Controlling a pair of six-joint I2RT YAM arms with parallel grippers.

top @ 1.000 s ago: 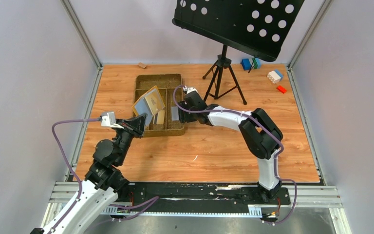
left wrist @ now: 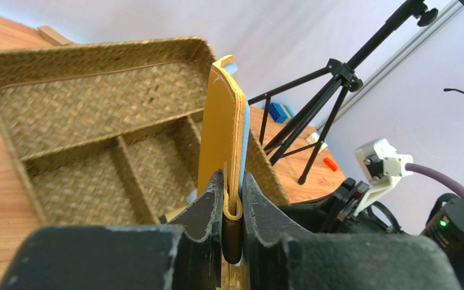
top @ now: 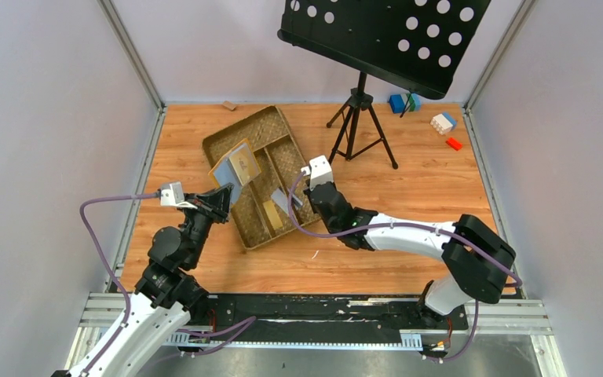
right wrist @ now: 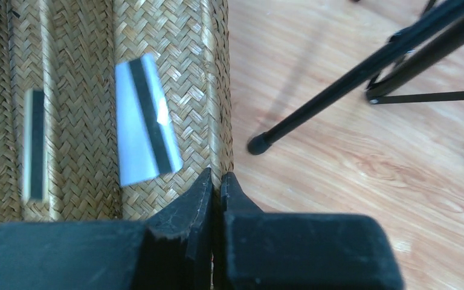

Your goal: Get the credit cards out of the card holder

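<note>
The card holder (top: 236,168), orange outside with pale blue inside, stands spread over the woven tray's left side. My left gripper has its fingers closed against both faces of this holder (left wrist: 219,130). A pale card with a dark stripe (right wrist: 147,121) lies in the right-hand compartment of the tray. Across the divider, a yellowish card (top: 272,214) lies in the compartment to its left. My right gripper is shut on the tray's right-hand wall.
The woven tray (top: 276,111) is held up askew in the middle, and may be tilted. Close behind its right side stands the black music stand (top: 353,118). Blocks (top: 443,122) sit at the back right. Free table shows at the front and right.
The tray has turned and swung with my right gripper, which moved right and a little toward the front. The cards shifted with it. My left gripper and the card holder barely moved.
</note>
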